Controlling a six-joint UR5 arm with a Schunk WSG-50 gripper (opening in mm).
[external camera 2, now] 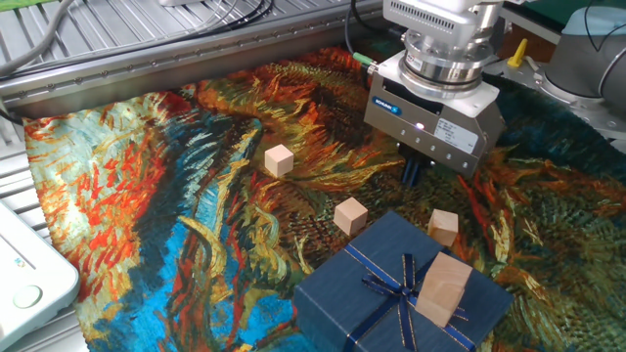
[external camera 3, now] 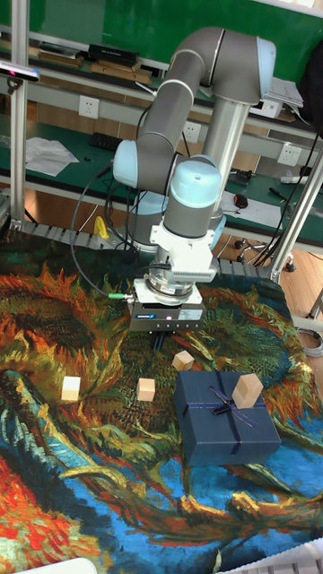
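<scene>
My gripper (external camera 2: 411, 170) hangs over the patterned cloth, its two dark fingers close together with nothing visible between them. In exterior view 3 the gripper (external camera 3: 160, 343) is behind the row of blocks. One small wooden cube (external camera 2: 279, 160) lies at the left, and a second cube (external camera 2: 350, 216) sits near the box's corner. A third cube (external camera 2: 443, 227) stands just behind the dark blue gift box (external camera 2: 337, 293). On the lid, beside the ribbon bow, rests a larger wooden block (external camera 2: 444, 290).
A white device (external camera 2: 29, 274) occupies the left edge. Along the back runs a metal rail (external camera 2: 196, 73). The painted cloth (external camera 2: 127, 205) is otherwise bare over its left part. Cables hang around the arm in exterior view 3.
</scene>
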